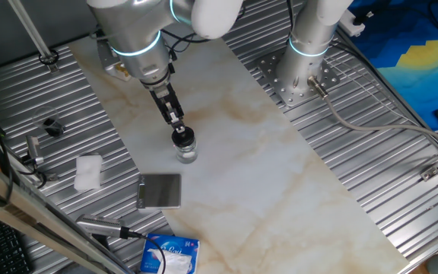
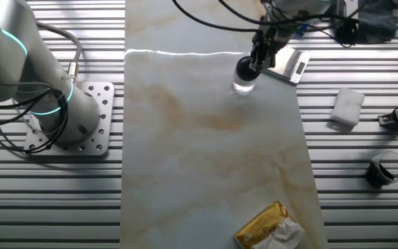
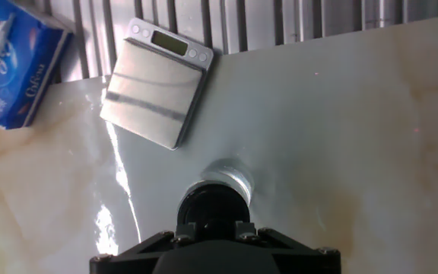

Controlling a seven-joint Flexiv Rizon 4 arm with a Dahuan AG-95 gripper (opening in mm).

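A clear glass jar (image 1: 186, 155) with a black lid (image 1: 182, 138) stands on the marbled board, just beyond the scale. My gripper (image 1: 179, 128) reaches down to the lid from above at a slant. In the wrist view the gripper has its fingertips (image 3: 245, 230) spread about as wide as the black lid (image 3: 214, 207), overlapping its near edge. Whether they press on the lid or only stand around it cannot be made out. In exterior view 2 the gripper hides part of the lid, while the jar's clear body (image 2: 243, 86) shows below.
A flat silver scale (image 1: 160, 191) lies close to the jar, at the board's edge. A blue tissue pack (image 1: 171, 253) is farther along that side. Exterior view 2 shows a gold pack (image 2: 271, 226), a white block (image 2: 348, 106) and a clear cup (image 2: 392, 167). Much of the board is clear.
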